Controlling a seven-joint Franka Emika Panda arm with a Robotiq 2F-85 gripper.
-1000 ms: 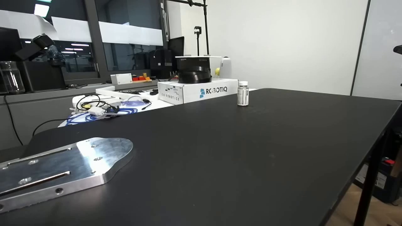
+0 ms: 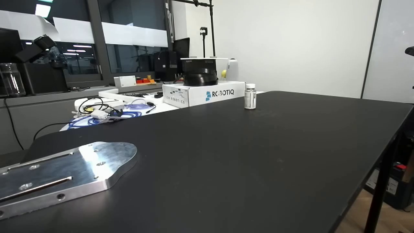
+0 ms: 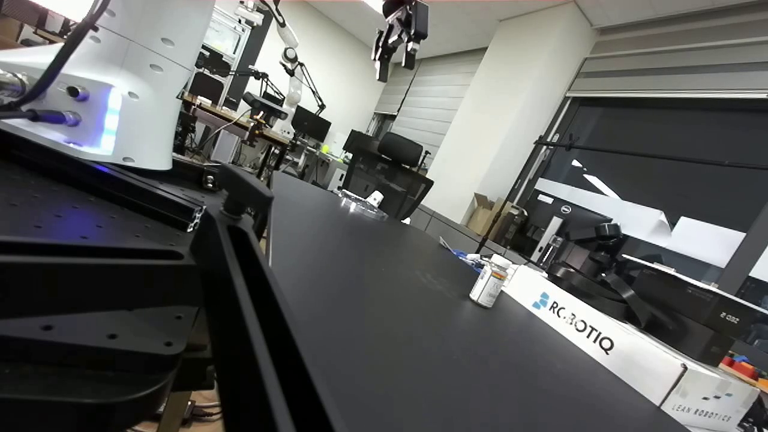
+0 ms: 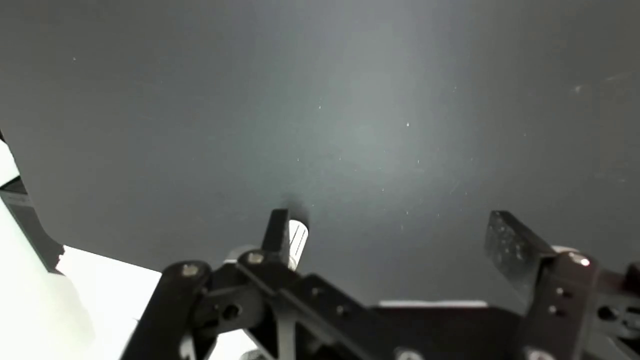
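A small bottle with a white cap and a printed label (image 2: 250,99) stands upright on the black table (image 2: 217,167), near its far edge. In exterior view 2 the same bottle (image 3: 489,282) is beside the white box. My gripper (image 3: 396,66) hangs high above the table there, its two fingers apart. The wrist view has the gripper open, with bare table and part of the bottle visible between the fingers. Part of the bottle (image 4: 298,240) shows just inside the left finger, far below it; the finger hides the rest.
A white Robotiq box (image 2: 217,93) borders the table behind the bottle. One end of the table holds a flat silver metal plate (image 2: 77,167). Cables (image 2: 104,114) lie on a white surface beyond the edge. The table's middle is clear.
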